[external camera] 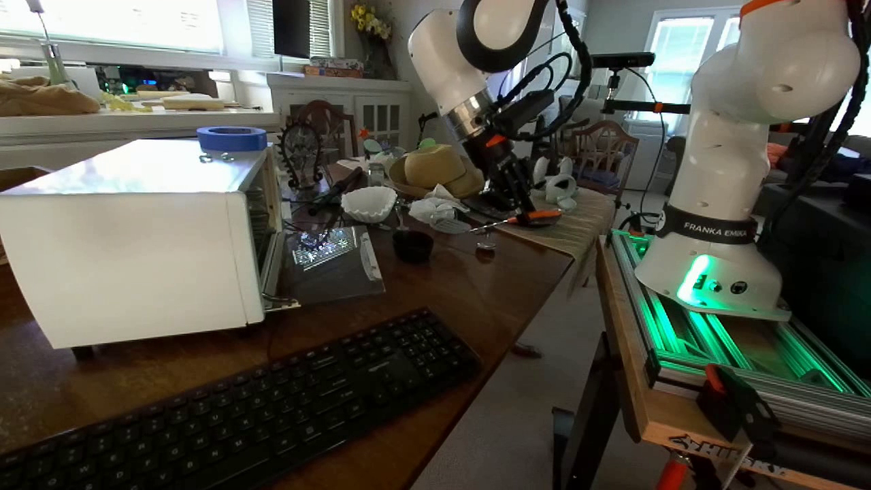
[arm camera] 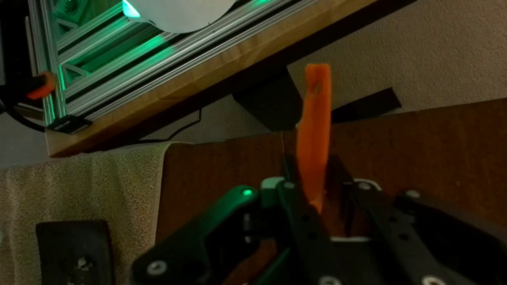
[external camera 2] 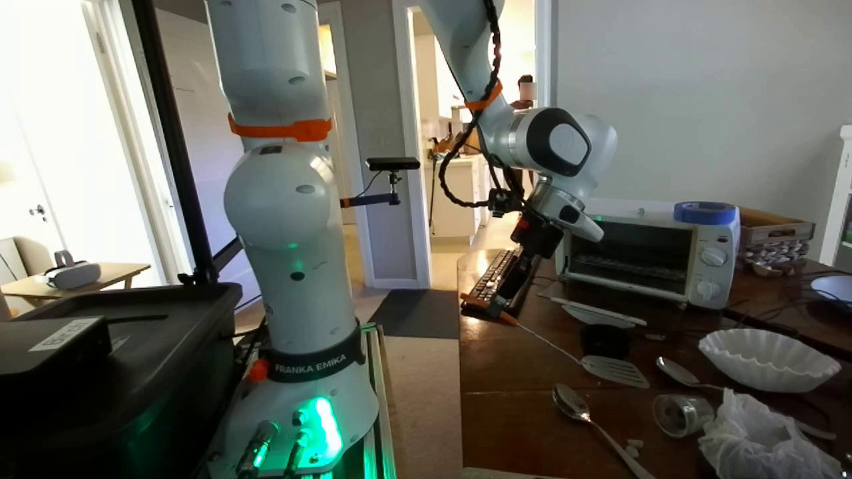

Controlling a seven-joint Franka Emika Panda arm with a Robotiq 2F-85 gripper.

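Observation:
My gripper [external camera 2: 496, 305] is shut on the orange handle of a spatula [external camera 2: 613, 370]. In exterior view 2 the spatula's thin shaft slants down to its slotted metal head, close above the wooden table; whether it touches cannot be told. Much of the orange handle [arm camera: 314, 128] sticks out beyond the fingers in the wrist view, while the head is hidden there. From exterior view 1, my gripper [external camera: 522, 208] stands over the table's far right part, with the spatula head [external camera: 451, 226] pointing left toward a small black bowl [external camera: 413, 246].
A white toaster oven [external camera: 139, 245] with its door down stands at the left, a black keyboard [external camera: 245, 400] in front. Around the spatula lie a spoon [external camera 2: 572, 402], a clear cup [external camera 2: 683, 414], a white fluted bowl [external camera 2: 768, 359] and crumpled plastic [external camera 2: 759, 439].

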